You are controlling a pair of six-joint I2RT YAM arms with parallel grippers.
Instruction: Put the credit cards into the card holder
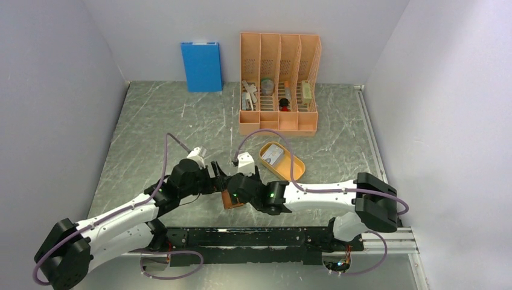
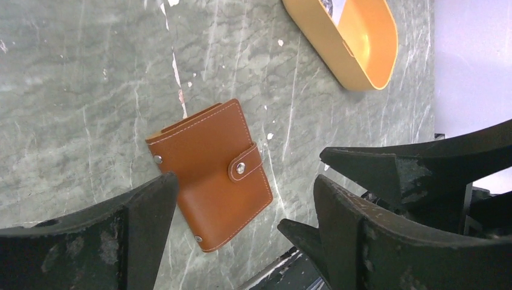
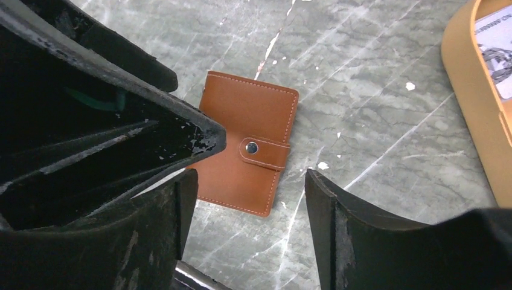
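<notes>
A brown leather card holder [image 2: 208, 169] lies closed on the grey marbled table, its snap strap fastened across one edge. My left gripper stands open above it, the holder showing between the fingers with clear space around it. My right gripper is parted too, also over the holder [image 3: 253, 115], with nothing held. In the right wrist view, a black finger of the left gripper covers the holder's left side. Cards [image 1: 273, 154] lie in the yellow tray [image 1: 292, 170] to the right; part of one card [image 3: 498, 45] shows in the right wrist view.
A peach organiser [image 1: 279, 124] with several small items stands at the back, a blue box [image 1: 203, 67] left of it. Both grippers are close together over the holder. The table's left side is free.
</notes>
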